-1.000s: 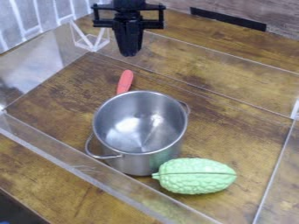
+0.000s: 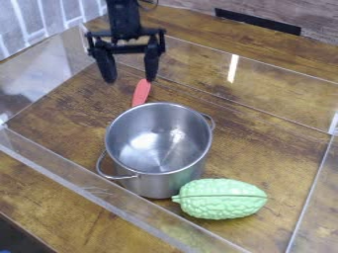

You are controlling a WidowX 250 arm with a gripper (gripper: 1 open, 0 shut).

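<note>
My black gripper (image 2: 129, 66) hangs open above the back left of the walled area, nothing between its fingers. Below it a red elongated object (image 2: 141, 93) lies on the wooden floor. In front of that stands a steel pot (image 2: 158, 158) with side handles, empty inside. A pale green bumpy vegetable-like object (image 2: 220, 198) lies to the right of the pot's front.
Clear low walls (image 2: 53, 163) border the area on the wooden table (image 2: 264, 138). The floor to the right of the pot and to the left of the red object is free.
My gripper has come lower and toward the front, moving a little left over the red object. The pot, red object and green object have stayed in place.
</note>
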